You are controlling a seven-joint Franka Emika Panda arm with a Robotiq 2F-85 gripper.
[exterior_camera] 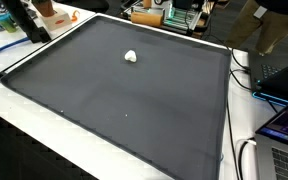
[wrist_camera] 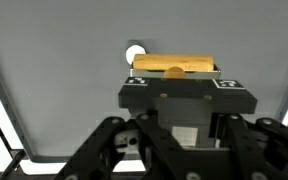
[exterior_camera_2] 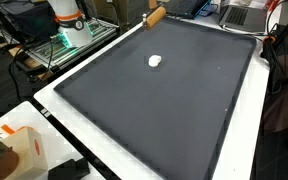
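Observation:
In the wrist view a wooden block [wrist_camera: 189, 61] lies crosswise between the fingertips of my gripper, which is shut on it. A rounded orange part [wrist_camera: 174, 73] shows at the block's near side. Close to the block's left end sits a small white round object [wrist_camera: 135, 50]. That white object [exterior_camera: 131, 56] rests on the grey board [exterior_camera: 124, 95] towards its far side. At the board's far edge in exterior view 2 is an orange-brown piece [exterior_camera_2: 155, 16]. Most of the gripper falls outside the exterior views.
A laptop [exterior_camera: 279, 140] and cables border the board on the right. A white-and-orange arm [exterior_camera_2: 71, 22] stands off the left side in exterior view 2. Dark clothing of a person [exterior_camera: 275, 22] shows at the upper right. The rest of the board is clear.

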